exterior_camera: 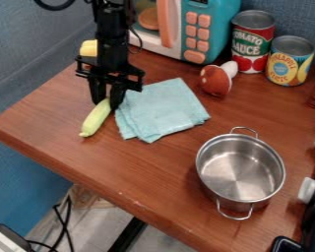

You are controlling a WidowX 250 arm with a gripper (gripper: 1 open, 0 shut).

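My black gripper (105, 96) hangs low over the left part of the wooden table, at the upper end of a pale yellow-green elongated vegetable (94, 120), possibly corn, lying beside a folded light blue cloth (160, 110). Whether the fingers are closed around the vegetable is hard to tell, as they are dark and small in this view.
A steel pot (240, 175) stands at right. Behind are a teal toy microwave (199, 30), two cans (252, 42) (289, 62), a red-and-white object (216, 83) and a yellow item (88, 49). The table's front-left is clear.
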